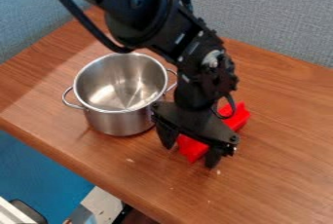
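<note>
My black gripper (190, 148) is lowered at the right of the steel pot, its fingers open around the near part of a red object (235, 114) lying on the wooden table (274, 179). The arm hides much of the red object, so its shape is unclear. The steel pot (117, 116) with two side handles stands upright and looks empty from this angle.
The table is clear to the right and in front. Its left edge drops to a blue surface (39, 174), with some white and metal items at the bottom left. A grey wall (274, 14) runs along the back.
</note>
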